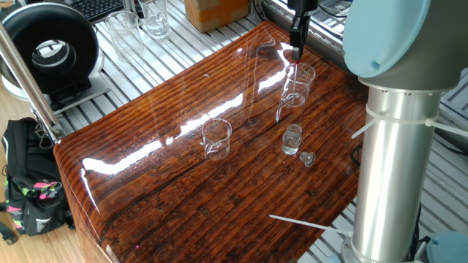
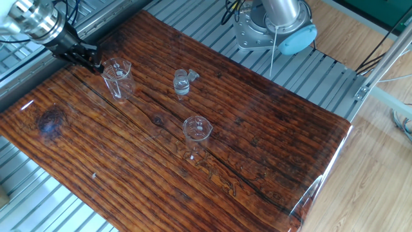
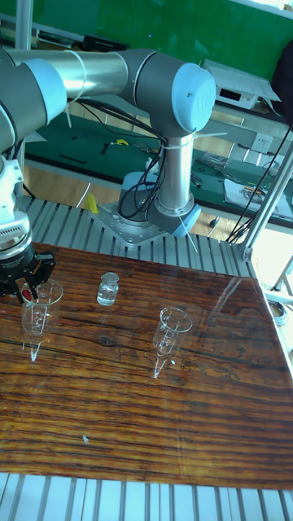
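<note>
My gripper is at the table's back corner in exterior view 2, its black fingers pointing down beside the rim of a clear glass beaker. In exterior view 1 the fingertips are just above that beaker. A small red spot shows at the fingertips in exterior view 3. Whether the fingers are apart or closed on something thin is not clear. A second clear beaker stands upright near the table's middle. Between the two, a small glass bottle holds clear liquid, with a glass stopper lying beside it.
The glossy wooden table is clear over most of its surface. More glassware and a cardboard box stand on the slatted bench beyond it. The arm's base sits off one edge, with a cable tie sticking out over the tabletop.
</note>
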